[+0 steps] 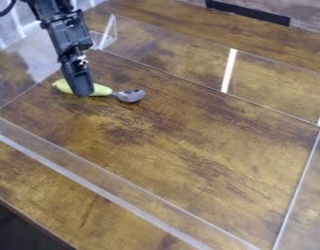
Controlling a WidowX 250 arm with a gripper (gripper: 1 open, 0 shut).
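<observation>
A pale yellow-green banana-like object [63,86] lies on the wooden floor of a clear-walled enclosure, at the upper left. Beside its right end lies a metal spoon [132,96], its handle toward the yellow object. My dark gripper [82,90] reaches down from the top left to the middle of the yellow object, hiding part of it. Its fingers look close together; whether anything is between them is hard to see.
Clear acrylic walls with whitish edges surround the work area [189,166] on the wooden table. The middle and right of the enclosed floor are empty.
</observation>
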